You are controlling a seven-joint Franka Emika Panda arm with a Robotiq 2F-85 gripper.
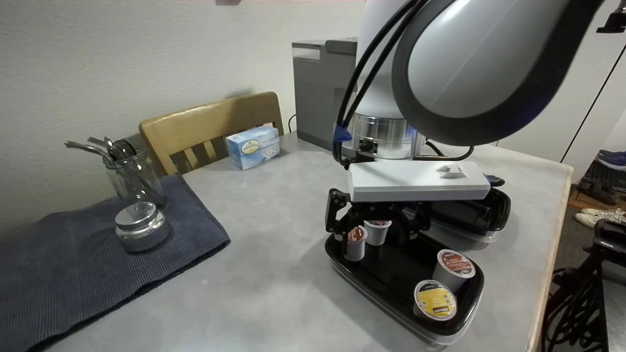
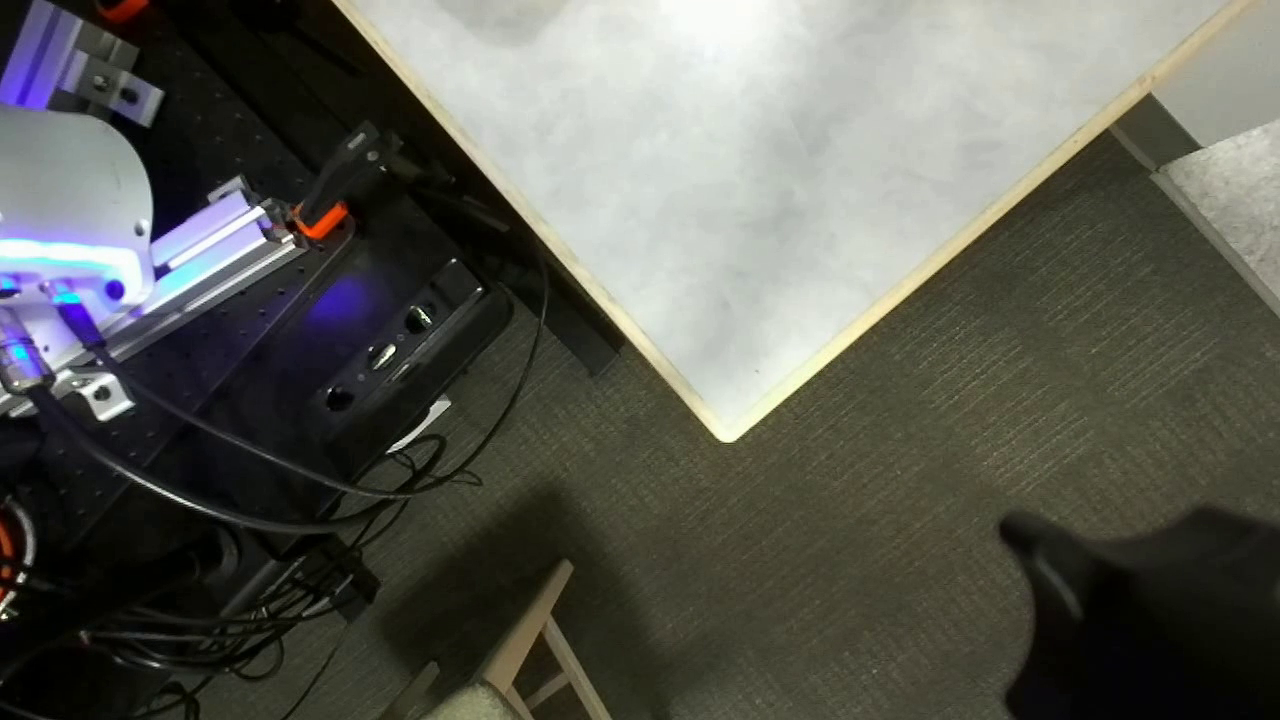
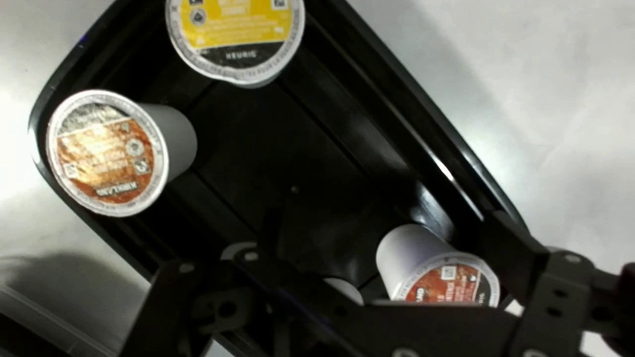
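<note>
A black tray (image 1: pixel 402 270) holds several coffee pods. In exterior view 1, a yellow-lidded pod (image 1: pixel 435 300) and a red-lidded pod (image 1: pixel 455 269) stand at its near end. Another red-lidded pod (image 1: pixel 355 243) stands at the far left corner, with one more pod (image 1: pixel 376 231) beside it. Over that far end my gripper (image 1: pixel 375 232) is open, holding nothing. The wrist view has a red-lidded pod (image 3: pixel 443 279) tilted close to the right-hand finger (image 3: pixel 510 253). The gripper's linkage partly covers another white pod (image 3: pixel 345 290).
A second black tray (image 1: pixel 469 214) sits right behind the first. Farther left are a blue tea box (image 1: pixel 253 146), a silver-lidded jar (image 1: pixel 141 226) and a glass of utensils (image 1: pixel 134 176) by a dark cloth (image 1: pixel 117 258). The tabletop's middle is clear.
</note>
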